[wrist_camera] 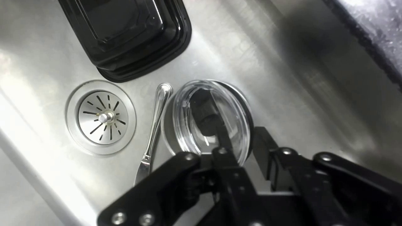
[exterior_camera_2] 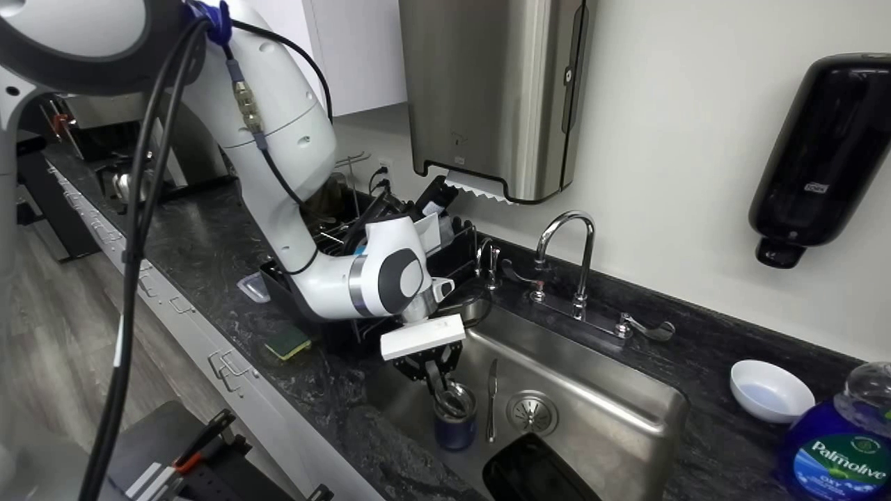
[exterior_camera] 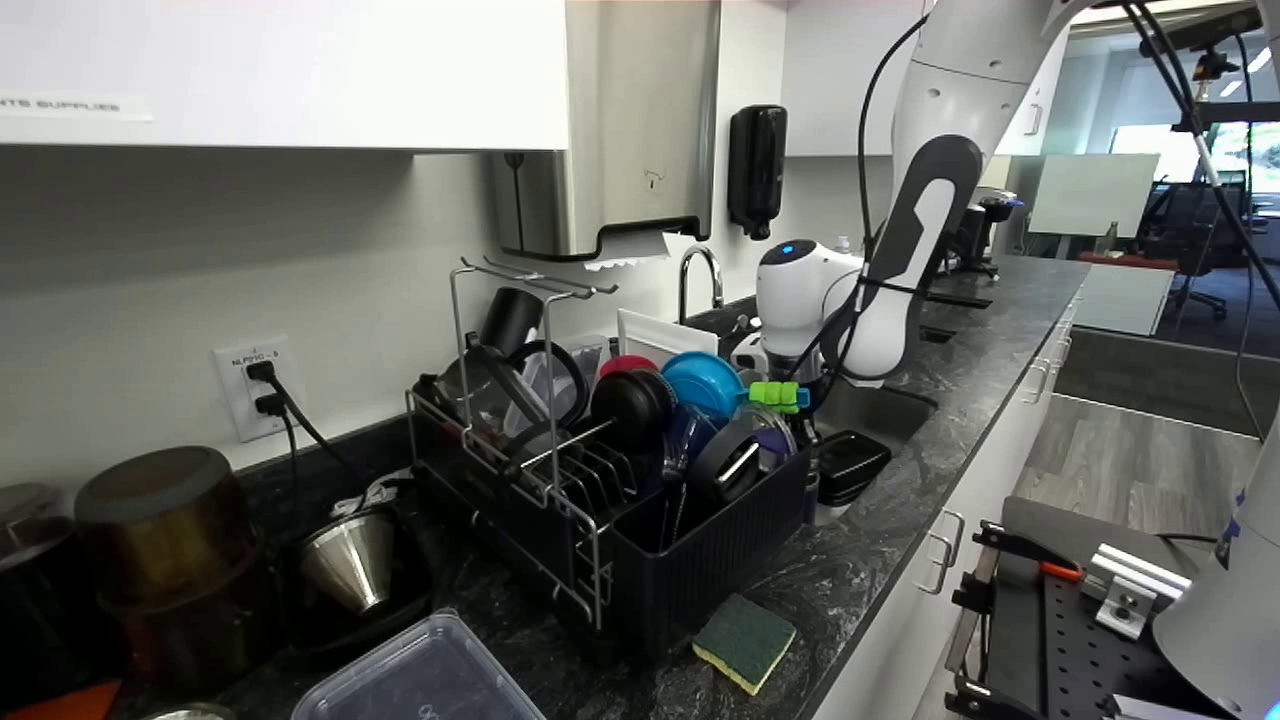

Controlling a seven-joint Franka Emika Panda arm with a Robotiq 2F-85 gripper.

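A clear round lid (wrist_camera: 184, 128) appears in the wrist view, inside or on top of a larger round vessel. Exterior view 2 shows a dark blue cup (exterior_camera_2: 455, 434) standing in the sink, with clear and shiny pieces at its mouth. My gripper is part open over the cup's near right side. One finger (wrist_camera: 225, 141) reaches across the mouth, while the other (wrist_camera: 263, 141) is beyond the rim. The rim passes through the gap, and I cannot tell whether either finger touches it. In exterior view 1 the fingers are hidden.
Beside the cup a knife (wrist_camera: 154, 126) lies on the sink floor, near the drain (wrist_camera: 106, 117). A black tray (wrist_camera: 126, 35) is farther off. A packed dish rack (exterior_camera: 708, 540) stands beside the sink. The faucet (exterior_camera_2: 585, 267) rises behind it.
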